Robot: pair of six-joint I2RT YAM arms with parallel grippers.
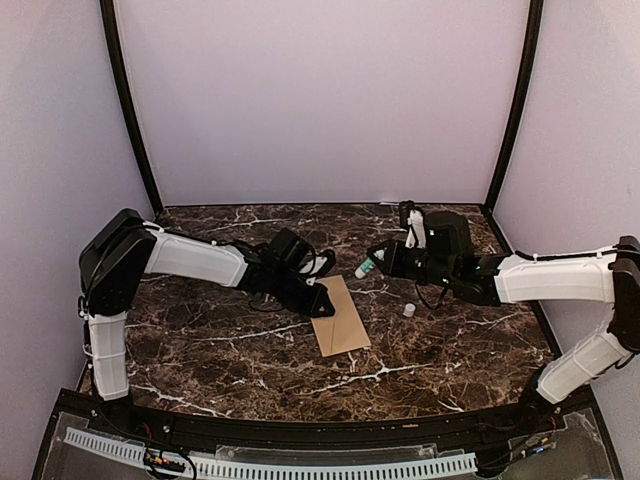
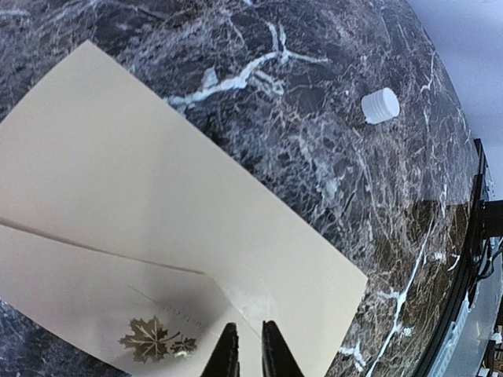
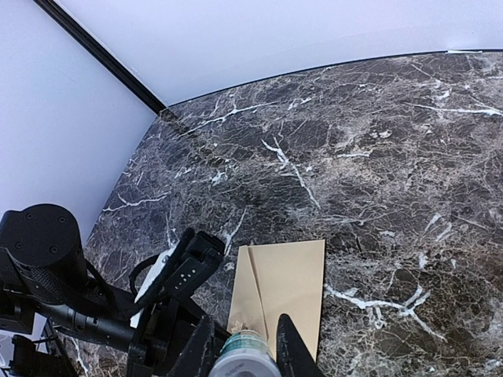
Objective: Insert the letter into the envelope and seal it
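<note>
A tan envelope (image 1: 342,326) lies on the dark marble table, under my left gripper (image 1: 325,306). The left wrist view shows its pointed flap (image 2: 86,275) lying over the body, with a leaf print and a shadow along the flap's edge. No letter shows. The left gripper's fingertips (image 2: 232,339) are close together low over the flap; whether paper is between them cannot be told. My right gripper (image 1: 381,259) is shut on a glue stick (image 1: 366,267) with a green label, tilted above the table beyond the envelope's far right corner. Its white end (image 3: 244,364) faces the right wrist camera.
A small white cap (image 1: 409,310) stands on the table right of the envelope. Bare marble (image 1: 220,355) spreads to the left of the envelope and in front of it. In the right wrist view, my left arm (image 3: 86,302) fills the lower left.
</note>
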